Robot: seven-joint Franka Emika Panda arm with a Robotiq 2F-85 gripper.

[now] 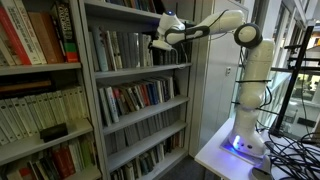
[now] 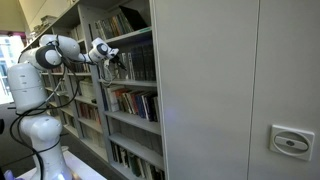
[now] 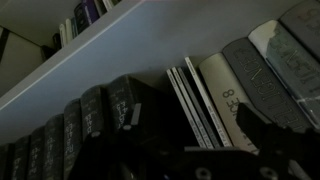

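Note:
My gripper is open in front of a shelf row of books, its dark fingers spread wide in the wrist view. Between them, a few thin pale volumes [image 3: 203,105] stand beside a cream book [image 3: 227,95] marked with dark characters. To the left runs a row of dark bound volumes [image 3: 95,115]; on the right are grey books [image 3: 262,80]. Nothing is visibly held. In exterior view 1 the hand [image 1: 168,28] is raised at an upper shelf, and exterior view 2 also shows the hand [image 2: 102,50] up by the books. Whether the fingers touch any book cannot be told.
A shelf board [image 3: 75,60] crosses the wrist view above the books. Lower shelves hold more books [image 1: 138,97]. The arm rises from a white table [image 1: 222,158] at the right. A wide pale panel [image 2: 205,90] stands beside the bookcase in exterior view 2.

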